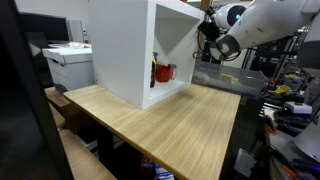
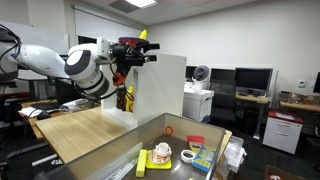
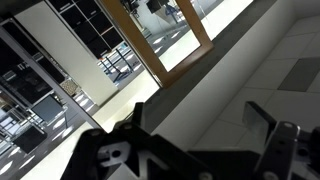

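Observation:
My gripper stands open in the wrist view, its dark fingers (image 3: 138, 116) spread at the lower edge with nothing between them. Exterior view 1 has the arm (image 1: 229, 46) raised at the upper right, close to the top of a white shelf unit (image 1: 122, 45). Inside that unit are a red mug (image 1: 173, 71), a red container (image 1: 162, 73) and a dark bottle (image 1: 153, 74). In exterior view 2 the arm (image 2: 88, 65) reaches in from the left, its dark end in front of the shelf's upper part. The fingertips are hard to make out there.
A wooden table (image 1: 180, 126) lies mostly bare below the arm. Beside the shelf, a grey bin (image 2: 110, 149) holds a white cup (image 2: 161, 153), a yellow item (image 2: 141, 167) and several other things. Desks with monitors (image 2: 253, 79) stand farther back.

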